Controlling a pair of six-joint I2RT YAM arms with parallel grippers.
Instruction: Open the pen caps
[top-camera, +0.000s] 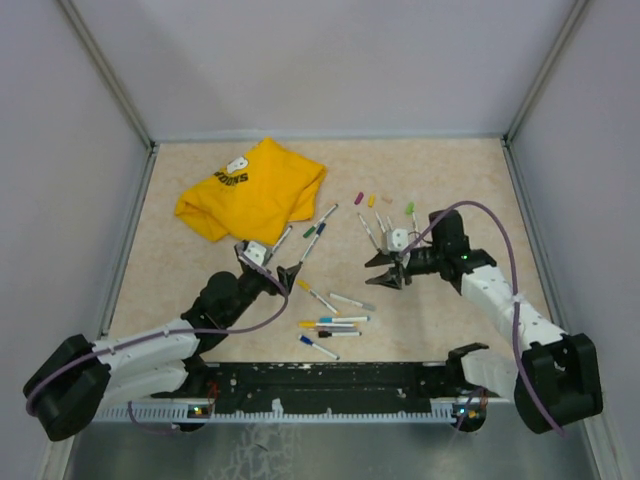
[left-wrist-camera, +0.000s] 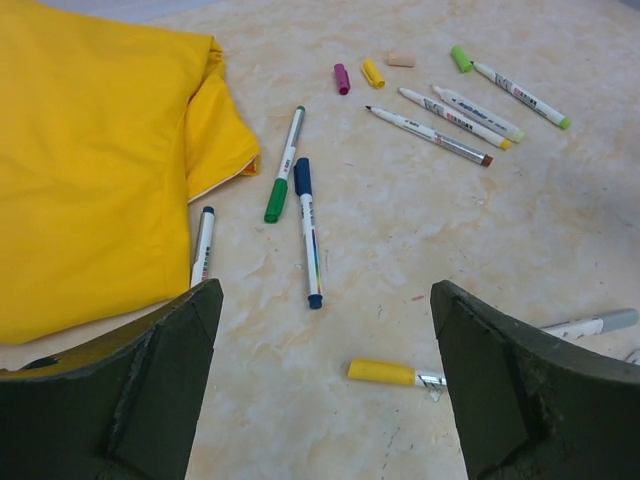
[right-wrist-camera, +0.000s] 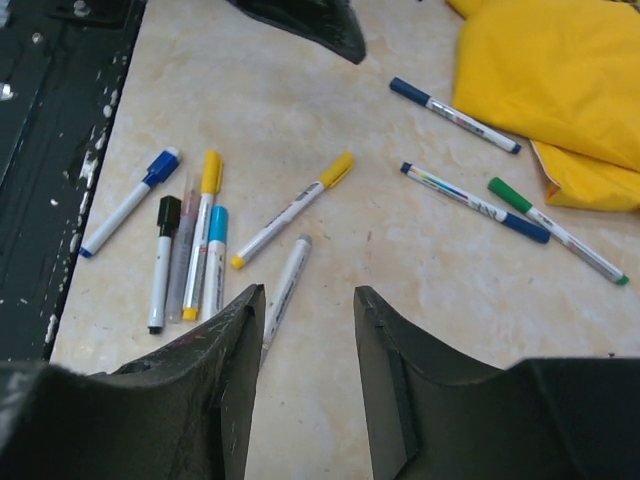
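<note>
Several loose caps lie at the back: purple (left-wrist-camera: 342, 80), yellow (left-wrist-camera: 373, 73), beige (left-wrist-camera: 400, 60) and green (left-wrist-camera: 461, 58). Uncapped pens rest near them, among them a brown-ended pen (left-wrist-camera: 430, 135) and a green-ended pen (left-wrist-camera: 520, 95). Still capped are the green pen (left-wrist-camera: 288, 165), blue pen (left-wrist-camera: 308, 235), yellow pen (left-wrist-camera: 382, 372) and grey pen (right-wrist-camera: 288, 285). My left gripper (top-camera: 294, 278) is open above the table, left of the yellow pen, holding nothing. Right gripper (top-camera: 370, 272) has its fingers apart and empty, above and behind the grey pen.
A yellow cloth (top-camera: 255, 190) covers the back left, with another pen (left-wrist-camera: 203, 245) beside it. Several capped pens form a group at the front, including a light-blue one (right-wrist-camera: 216, 255) and a black-capped one (right-wrist-camera: 163, 260). Right of the front group the table is clear.
</note>
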